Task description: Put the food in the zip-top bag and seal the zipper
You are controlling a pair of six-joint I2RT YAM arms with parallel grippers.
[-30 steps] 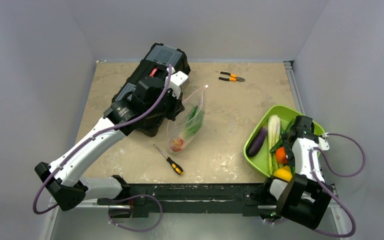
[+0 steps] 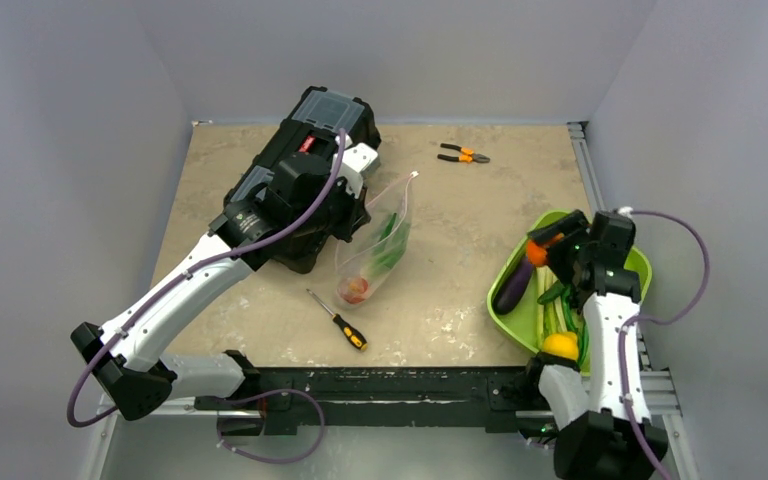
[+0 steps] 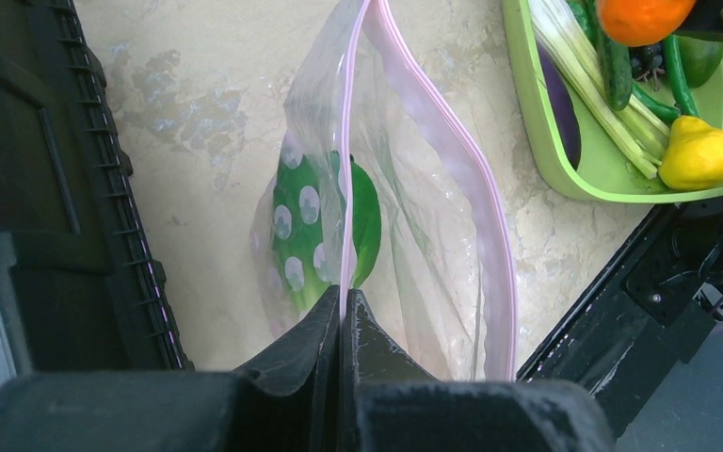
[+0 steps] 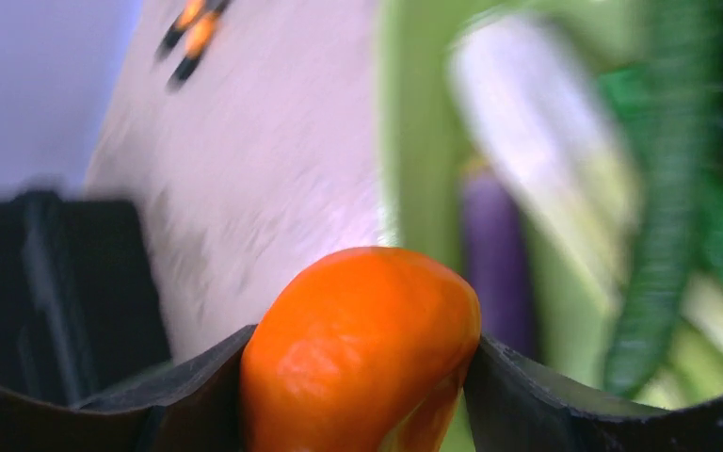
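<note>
A clear zip top bag (image 2: pixel 388 225) with a pink zipper edge stands mouth-open mid-table. Inside it lie a leafy green vegetable (image 3: pixel 365 221) and something reddish (image 2: pixel 354 290) at the bottom. My left gripper is shut on one side of the bag's rim, while the other side bows away to the right. Over the green bin (image 2: pixel 501 318), my right gripper is shut on an orange, rounded vegetable (image 4: pixel 358 330), with a finger on either side. The bin holds an eggplant (image 2: pixel 513 286), a yellow pepper (image 3: pixel 701 155), pale stalks (image 3: pixel 579 66) and a cucumber (image 4: pixel 664 217).
Behind my left gripper sits a black toolbox (image 2: pixel 305 135). A screwdriver (image 2: pixel 345 328) lies in front of the bag, and orange-handled pliers (image 2: pixel 465 154) rest at the back. Bare table separates the bag from the bin.
My right gripper has risen and moved toward the back left of the bin, carrying the orange vegetable up from among the others. The left arm and the bag have stayed put.
</note>
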